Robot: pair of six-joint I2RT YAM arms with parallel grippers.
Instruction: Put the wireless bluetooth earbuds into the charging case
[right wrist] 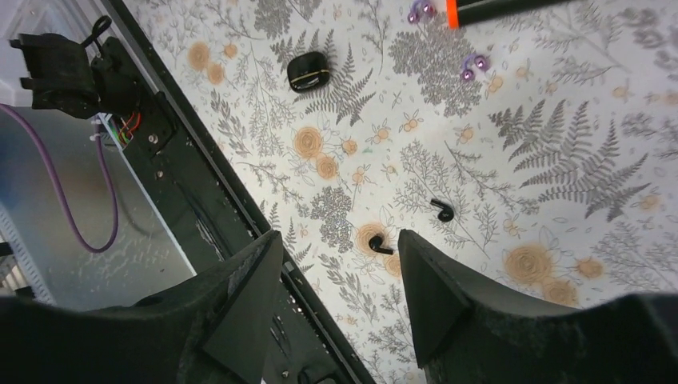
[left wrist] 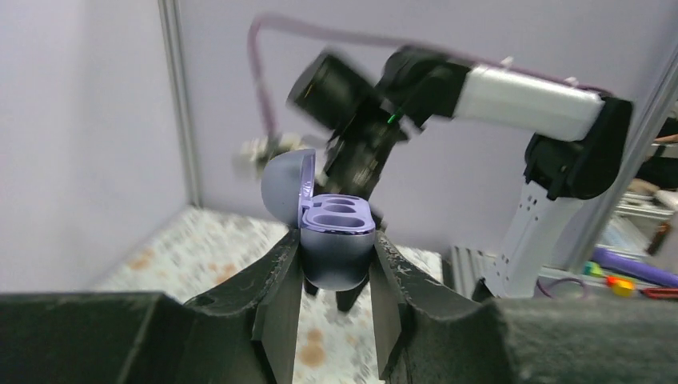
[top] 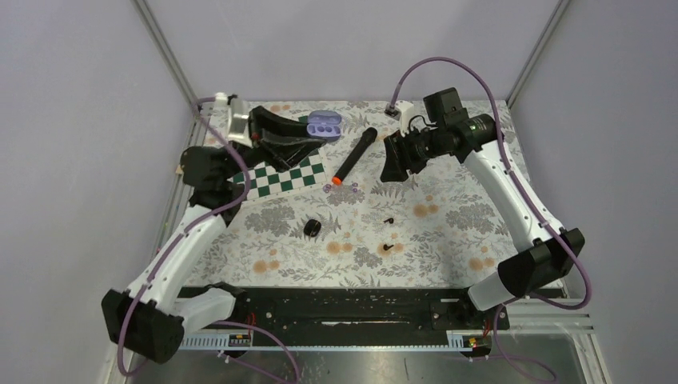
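My left gripper is shut on an open lavender charging case (left wrist: 337, 248), lid up, its inner slots visible; the case (top: 324, 130) is raised over the back of the mat in the top view. My right gripper hangs right of it, above the mat, part open with nothing visible between its fingers. Two small black earbuds (right wrist: 444, 210) lie apart on the patterned mat in front of it. A closed black case (top: 313, 228) lies left of them.
A black rod with orange tip (top: 357, 152), purple trinkets (top: 352, 187) and a green checkered board (top: 284, 181) lie at the back and left. The mat's front right is mostly clear, ending at a black rail (top: 344, 304).
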